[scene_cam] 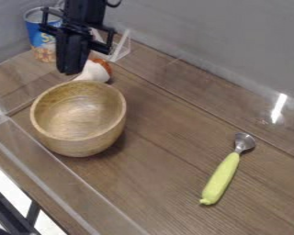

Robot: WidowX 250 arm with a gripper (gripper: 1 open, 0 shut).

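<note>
The black gripper (71, 62) hangs at the upper left, over the back of the counter in front of a can (41, 27) and above and behind a wooden bowl (78, 117). It is shut, with nothing seen between its fingers. A small white object with an orange top (96, 70) lies just right of it, behind the bowl. A spoon or scoop with a pale green handle (220, 176) lies on the right side of the wooden counter (162, 156).
Walls (211, 46) close off the back and left. A clear plastic edge runs along the near left. The middle of the counter is bare.
</note>
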